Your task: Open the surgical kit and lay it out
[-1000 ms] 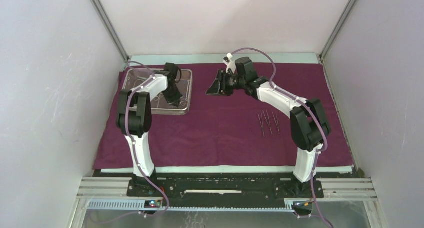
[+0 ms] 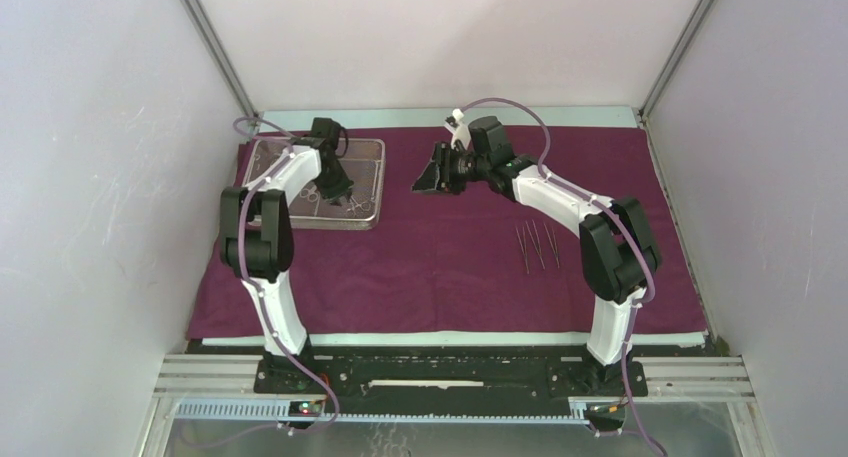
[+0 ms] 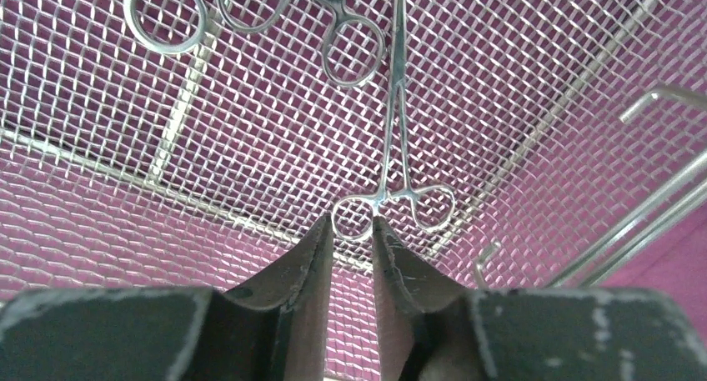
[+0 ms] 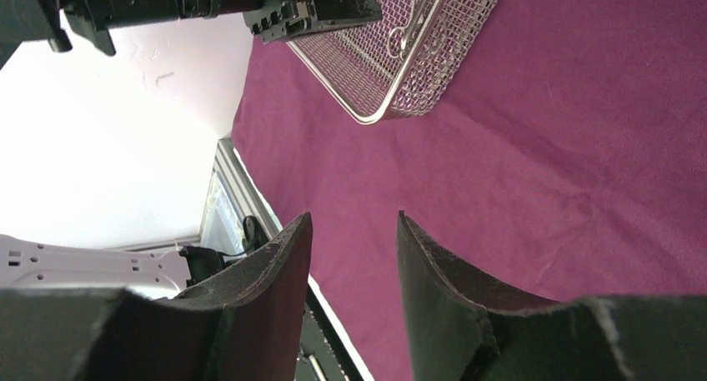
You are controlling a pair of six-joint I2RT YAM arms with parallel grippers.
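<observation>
A mesh tray (image 2: 379,192) holds several ringed metal instruments at the back left of the cloth in the top view. My left gripper points down into it, part open, with a narrow gap. One ring of a slender clamp (image 3: 398,52) appears between its fingertips in the left wrist view; whether they touch, I cannot tell. Beside that clamp lies another ringed instrument (image 3: 339,14). My right gripper hovers right of the tray, open and empty. Several thin instruments (image 2: 538,247) lie side by side on the cloth at right.
Purple cloth (image 2: 430,287) covers the table, bare across the middle and front. Bent metal rods (image 3: 646,218) show near the tray's side in the left wrist view. The tray's raised walls surround the left gripper.
My left gripper has shifted slightly left and toward the back within the tray, uncovering more of the clamp's rings. The right arm looks almost still.
</observation>
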